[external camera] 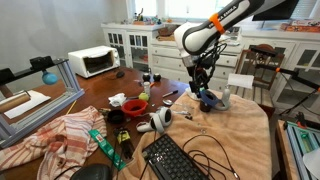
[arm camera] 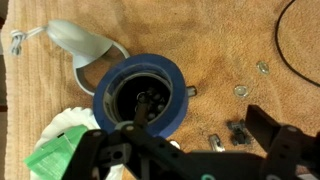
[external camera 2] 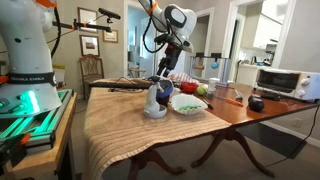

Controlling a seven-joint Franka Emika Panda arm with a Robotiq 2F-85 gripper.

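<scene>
A blue-rimmed round pot (arm camera: 181,88) with a dark inside stands on the tan cloth in the wrist view. My gripper is open above the cloth, its fingers wide apart. The left finger (arm camera: 140,150) overlaps the pot's near rim in that view, while the right finger (arm camera: 268,127) is over bare cloth. Whether the left finger reaches into the pot cannot be told. From the side, the gripper (external camera: 196,86) is over the blue pot (external camera: 207,102). Nothing shows held.
Beside the pot are a white controller (arm camera: 80,40) and a white bowl (arm camera: 68,123) with a green item in it. A small dark piece (arm camera: 238,132) lies on the cloth. A black keyboard (external camera: 176,160) and a red bowl (external camera: 134,106) are farther off.
</scene>
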